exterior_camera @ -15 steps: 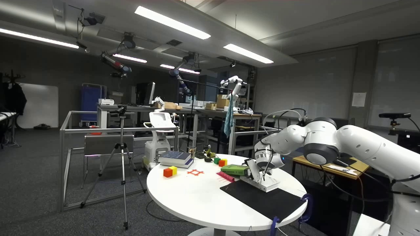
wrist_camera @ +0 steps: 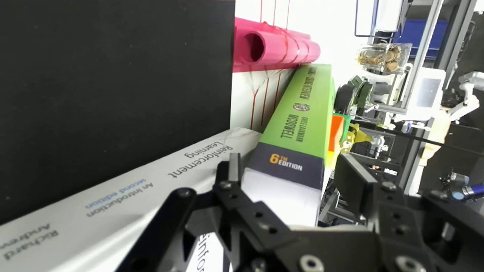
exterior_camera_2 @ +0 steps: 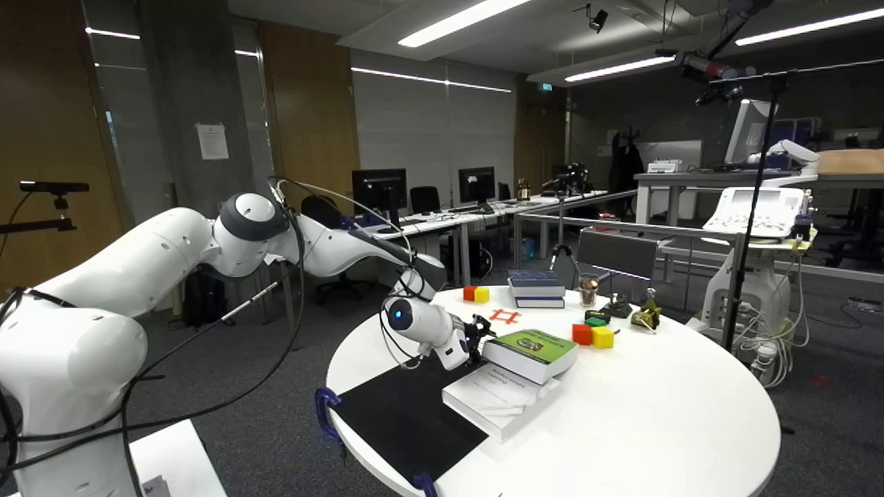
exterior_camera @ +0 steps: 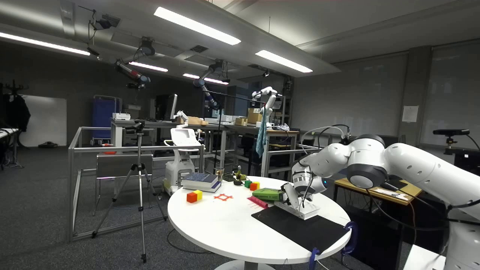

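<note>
A thick green book (exterior_camera_2: pixel 534 348) lies tilted across a white book (exterior_camera_2: pixel 502 399) on the round table. From the left in the second exterior view, my gripper (exterior_camera_2: pixel 482 333) reaches the near end of the green book. In the wrist view the gripper is open, its fingers (wrist_camera: pixel 233 168) apart on either side of the green book's (wrist_camera: pixel 297 113) end. A gap shows between the book and the right-hand finger; contact on the left side is hard to tell. The white book (wrist_camera: pixel 136 195) passes beneath the fingers.
A black mat (wrist_camera: pixel 113 90) covers the table beside the books. A pink roll (wrist_camera: pixel 283 47) lies by the green book's far end. Coloured blocks (exterior_camera_2: pixel 592 335), stacked blue books (exterior_camera_2: pixel 536 287) and small tools stand farther back. White table surface (exterior_camera_2: pixel 663 406) is clear at the front right.
The arm's wrist has shifted very slightly in the first exterior view. Both books look unmoved.
</note>
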